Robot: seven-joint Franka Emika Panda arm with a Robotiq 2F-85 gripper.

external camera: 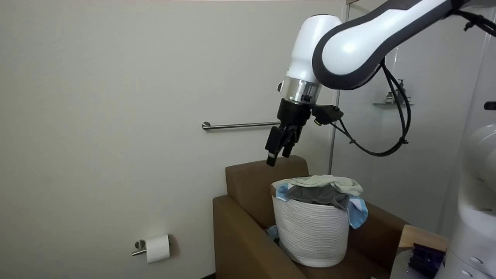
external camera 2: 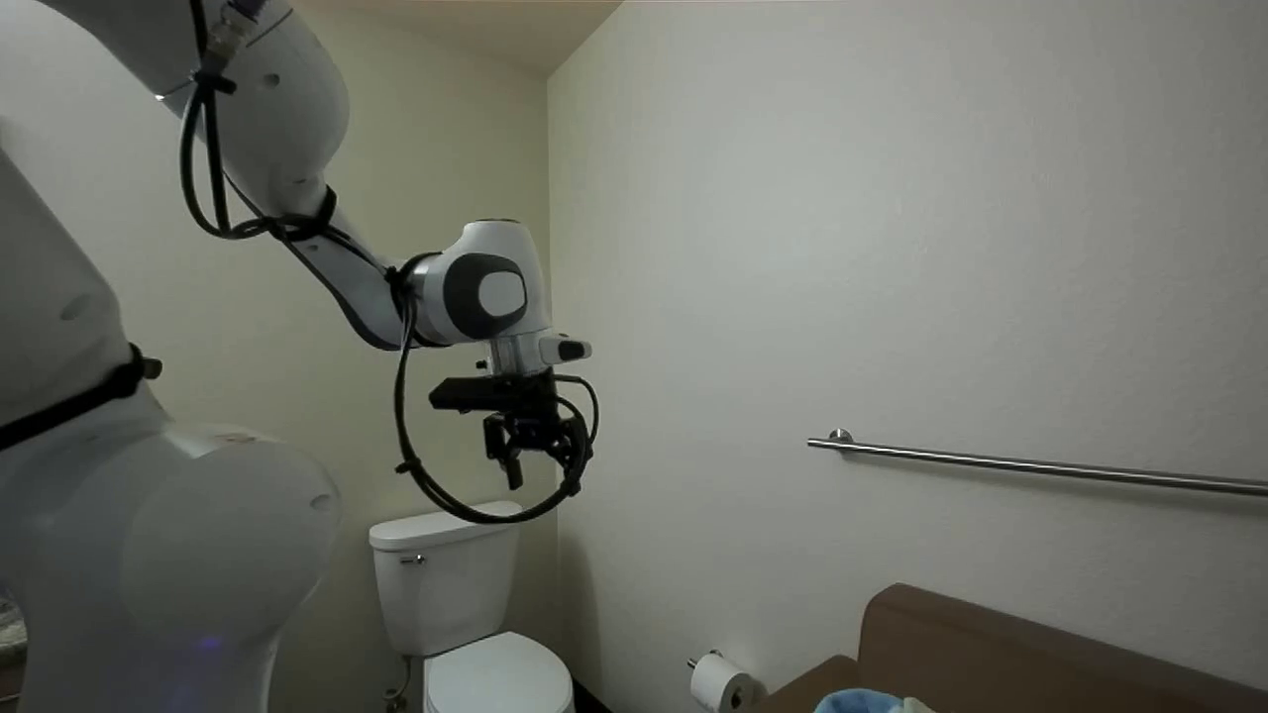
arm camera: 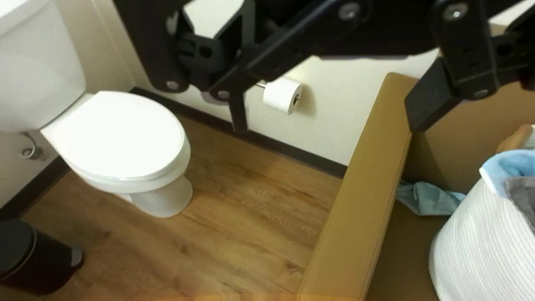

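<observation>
Open and empty, my gripper (external camera: pixel 279 157) hangs in the air above the back of the brown armchair, higher than the basket and to its left in exterior view 1. Its two fingers (arm camera: pixel 420 108) are spread wide in the wrist view. On the armchair (external camera: pixel 246 241) stands a white woven basket (external camera: pixel 311 232) heaped with cloths. A pale cloth (external camera: pixel 321 181) lies on top of a dark grey cloth (external camera: pixel 316 195). A blue cloth (external camera: pixel 357 211) hangs over the rim. Another bluish cloth (arm camera: pixel 430 196) lies on the seat beside the basket.
A towel bar (external camera: pixel 241 125) runs along the wall behind the armchair. Left of the chair is a toilet paper roll (arm camera: pixel 282 95). A toilet (arm camera: pixel 120 135) and a black bin (arm camera: pixel 35 258) flank clear wooden floor (arm camera: pixel 250 215).
</observation>
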